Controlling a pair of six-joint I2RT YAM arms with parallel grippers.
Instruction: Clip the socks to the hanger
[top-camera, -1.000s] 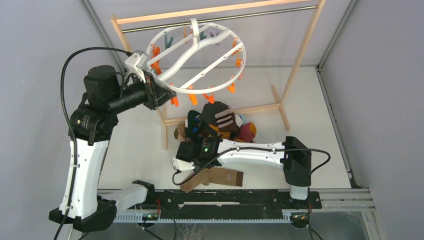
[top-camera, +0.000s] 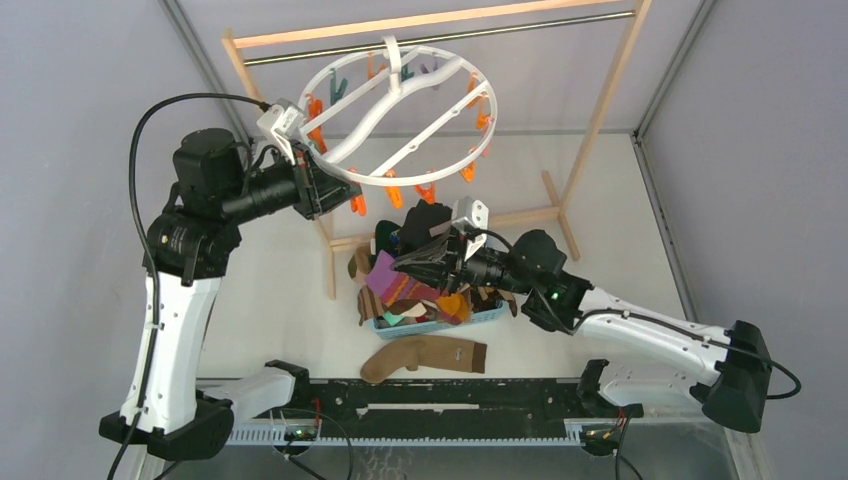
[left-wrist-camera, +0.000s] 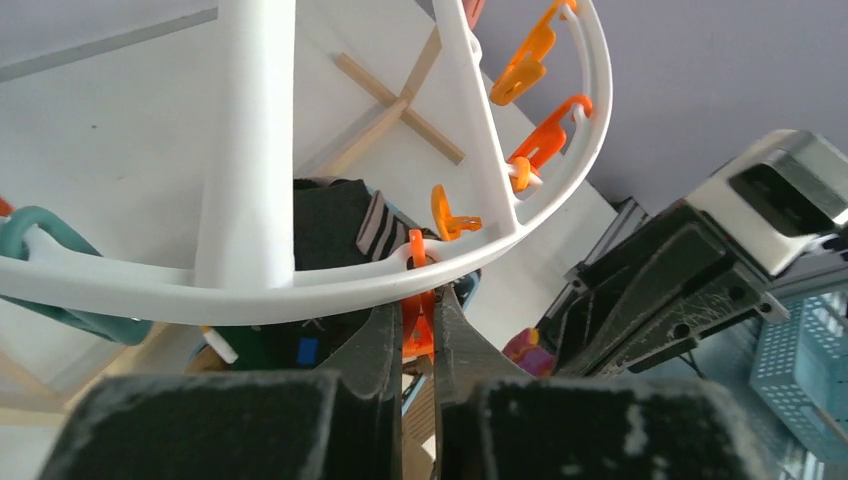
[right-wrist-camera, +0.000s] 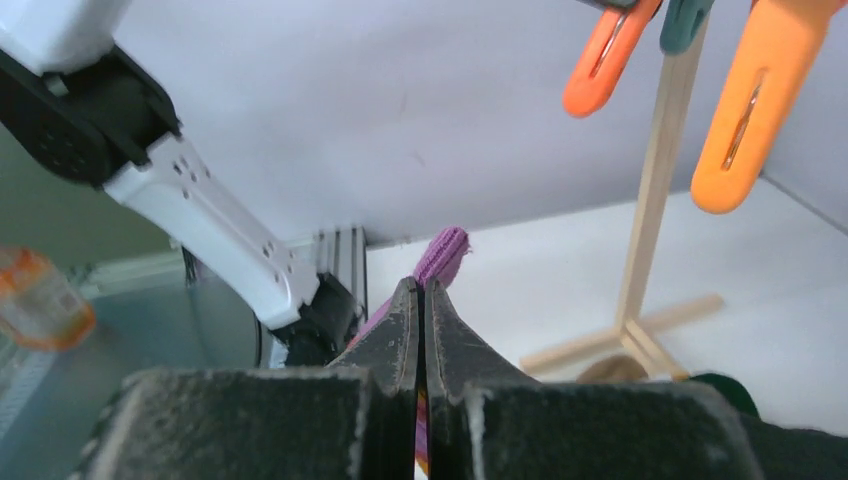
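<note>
The white round hanger (top-camera: 440, 178) hangs from the rod with several clips around its rim. At its left front, my left gripper is shut on an orange clip (left-wrist-camera: 425, 345); no sock shows in that clip. My right gripper is shut on a thin fold of a purple sock (right-wrist-camera: 443, 255), whose end sticks up past the fingertips. In the top view this purple sock (top-camera: 381, 274), with maroon and yellow parts, hangs below the right gripper, over the basket and lower than the hanger rim.
Below stands a blue basket (top-camera: 420, 329) heaped with socks. One brown sock (top-camera: 430, 354) lies on the floor in front of it. The wooden rack's post (top-camera: 600, 105) and foot stand to the right; open floor surrounds the basket.
My right arm has swung from low over the basket up and back towards the hanger, turning its gripper and bringing the purple sock. The left arm and the hanger have shifted only slightly.
</note>
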